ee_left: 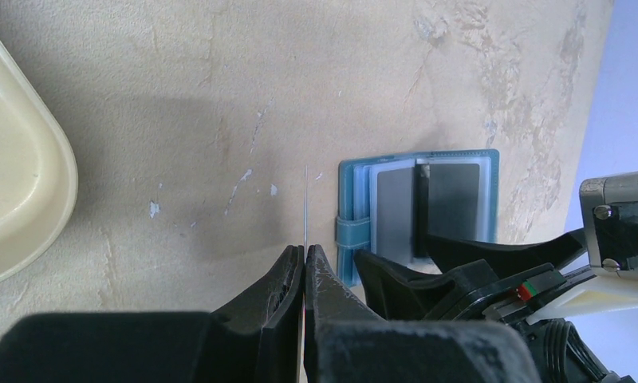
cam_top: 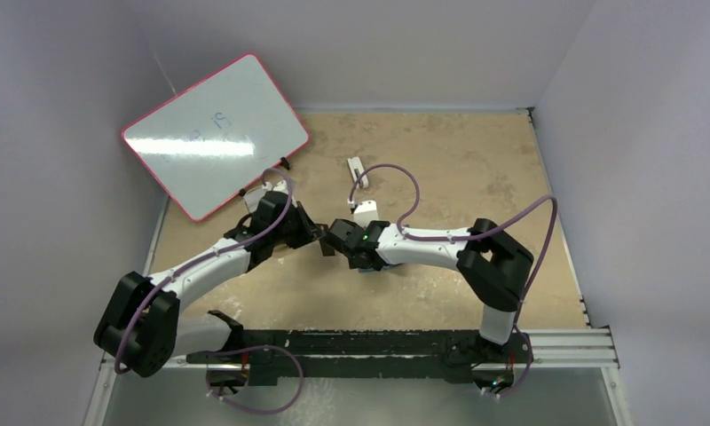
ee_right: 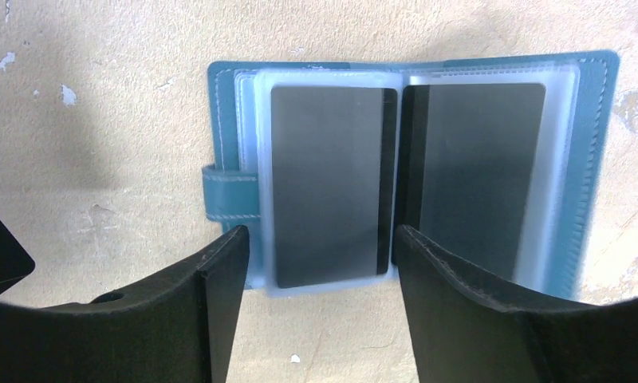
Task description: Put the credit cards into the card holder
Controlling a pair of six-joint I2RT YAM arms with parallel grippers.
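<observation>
The blue card holder lies spread open on the table, two clear-edged sleeves with dark panels facing up. My right gripper is open above it, with fingers on either side of the left sleeve and nothing visibly gripped. In the top view the right arm mostly covers the holder. A thin dark card stands out from my left gripper, which is shut on it, to the left of the holder. The left wrist view shows that card edge-on, as a fine line between the shut fingers.
A cream tray sits by the left gripper. A small white object lies behind the right arm, and a whiteboard leans at the back left. The table's right side is clear. Both grippers are close together.
</observation>
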